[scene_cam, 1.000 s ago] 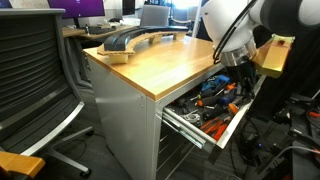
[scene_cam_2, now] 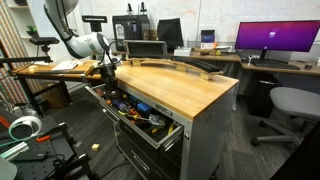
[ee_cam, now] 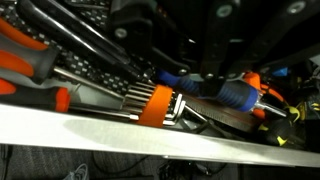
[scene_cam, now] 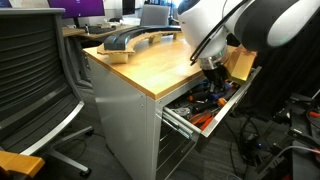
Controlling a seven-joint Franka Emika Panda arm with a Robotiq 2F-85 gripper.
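My gripper (scene_cam: 213, 80) reaches down into an open drawer (scene_cam: 184, 124) of tools. It looks shut, with nothing clear between its fingers, whose tips are dark and hard to make out. In the wrist view the gripper covers the upper middle, just over the tools. Screwdrivers with red and black handles (ee_cam: 30, 94) lie at the left. Below the gripper are a blue handle (ee_cam: 238, 95) and an orange piece (ee_cam: 156, 106). What lies directly behind the gripper is hidden.
The drawer's pale front edge (ee_cam: 150, 138) runs close below the gripper. Beside the drawer stands the cabinet with its wooden top (scene_cam_2: 170, 87); a long curved piece (scene_cam_2: 175, 65) rests on it. A chair (scene_cam: 40, 85) is at the left. Cables lie on the dark floor.
In exterior view 1 the arm and gripper have moved left along the drawer, toward the cabinet side. The drawer has stayed open but has slid part of the way in toward the cabinet.
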